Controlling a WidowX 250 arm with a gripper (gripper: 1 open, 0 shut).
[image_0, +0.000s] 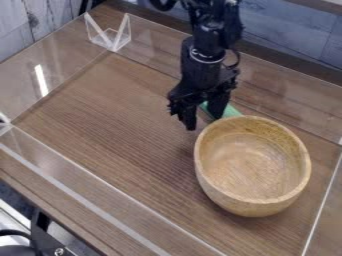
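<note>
My black gripper (197, 106) hangs over the middle of the wooden table, just above and left of a large pale wooden bowl (250, 166). A green object (230, 110) shows behind the gripper's right side, at the bowl's far rim, partly hidden. I cannot tell whether anything is between the fingers.
The table (107, 140) is clear to the left and front. A clear acrylic V-shaped stand (110, 32) sits at the back left edge. A dark cable lies at the lower left corner.
</note>
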